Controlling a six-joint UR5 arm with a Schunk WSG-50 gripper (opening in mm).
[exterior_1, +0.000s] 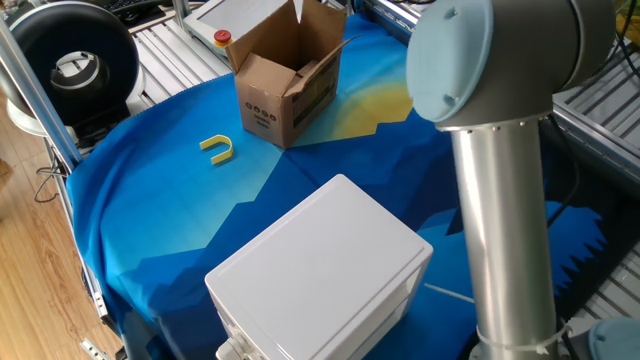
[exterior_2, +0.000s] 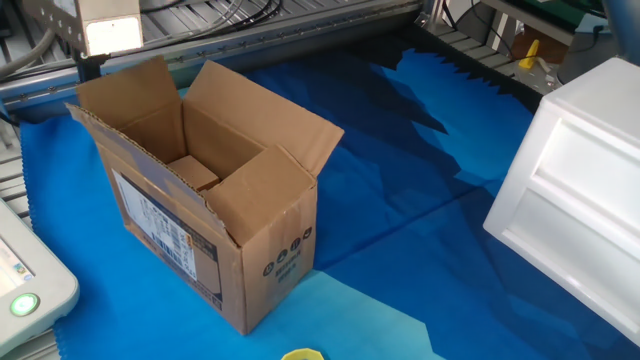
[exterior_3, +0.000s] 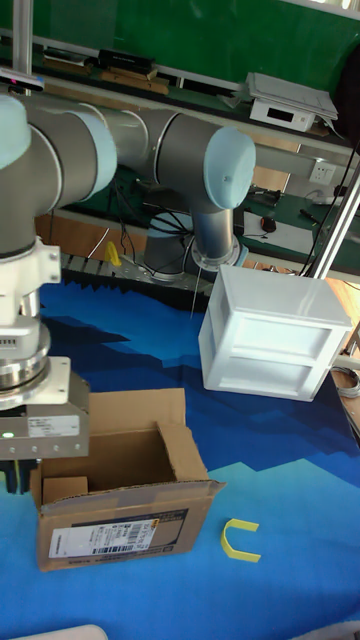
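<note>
In exterior view 3 my gripper (exterior_3: 16, 476) hangs at the left edge, beside and partly in front of the open cardboard box (exterior_3: 130, 525). Its grey body and dark lower end show, partly cut off by the frame. The box (exterior_1: 272, 105) stands upright with its flaps up, and a smaller brown piece (exterior_2: 193, 171) is visible inside. A yellow U-shaped piece (exterior_1: 229, 149) lies flat on the cloth near the box. The white drawer unit (exterior_1: 320, 265) stands apart from both, its drawer fronts (exterior_3: 275, 340) appearing shut.
A blue patterned cloth (exterior_1: 170, 210) covers the table, with free room between box and drawer unit. My arm's metal link (exterior_1: 505, 235) rises right of the drawer unit. A control panel with a red button (exterior_1: 222, 38) sits behind the box.
</note>
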